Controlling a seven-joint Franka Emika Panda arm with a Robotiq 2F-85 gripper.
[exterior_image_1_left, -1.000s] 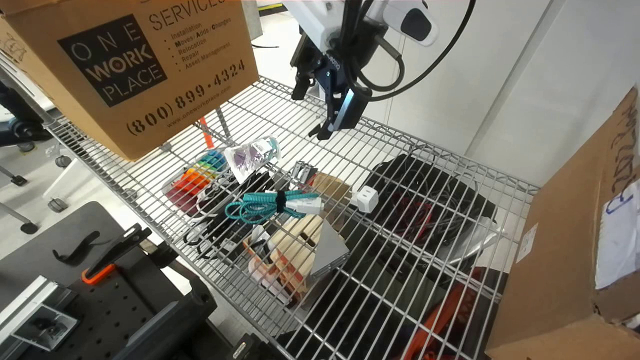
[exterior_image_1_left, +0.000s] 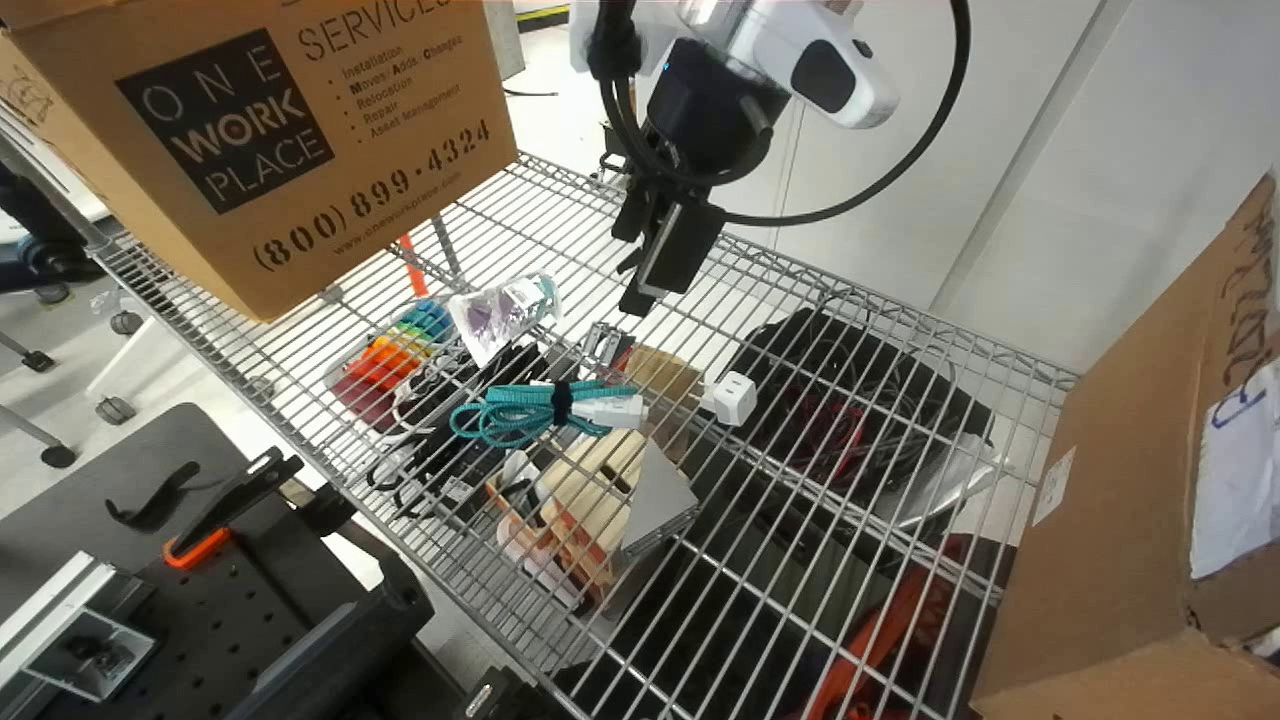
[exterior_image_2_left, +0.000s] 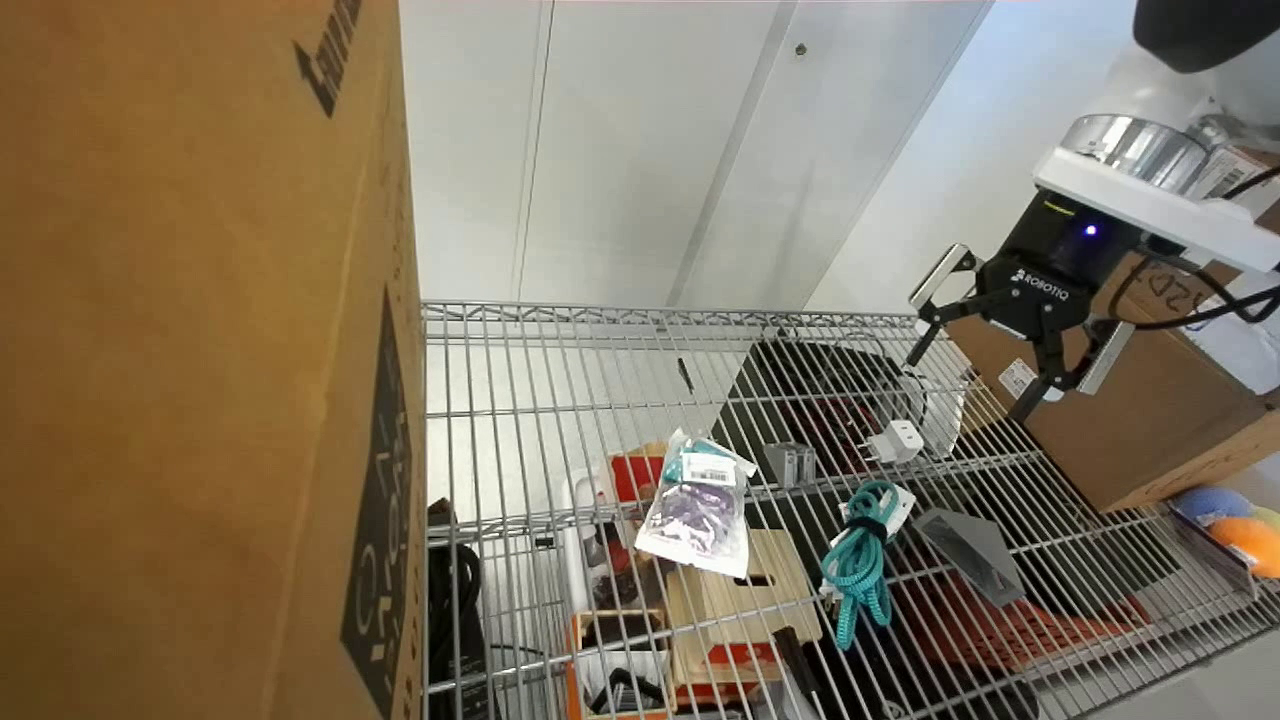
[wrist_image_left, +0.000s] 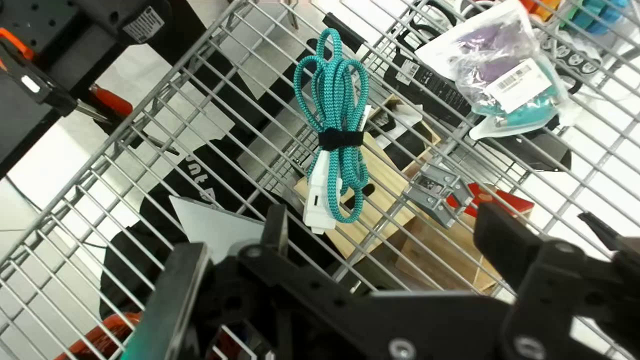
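Above the wire shelf (exterior_image_2_left: 576, 414), my gripper (exterior_image_2_left: 969, 386) hangs with its fingers spread wide and nothing between them. A teal braided cable with a black strap (wrist_image_left: 336, 96) and a white end lies bundled on the wires. Near it sit a white plug adapter (exterior_image_2_left: 897, 442), a grey wedge (exterior_image_2_left: 974, 552) and a small metal block (wrist_image_left: 436, 191). A clear bag with purple and teal contents (exterior_image_1_left: 504, 314) rests further along. In the wrist view the adapter does not show, and the gripper hides part of the wedge (wrist_image_left: 213, 222).
Cardboard boxes stand at both ends, the printed one (exterior_image_1_left: 276, 132) and a taller-looking one (exterior_image_1_left: 1116, 480). Wooden and black items beneath the shelf show through the wires. A wall (exterior_image_2_left: 648, 156) rises behind. Bare wire lies around the small objects.
My gripper has turned and its fingertips hang slightly lower in exterior view 1. The objects on the shelf lie where they were.
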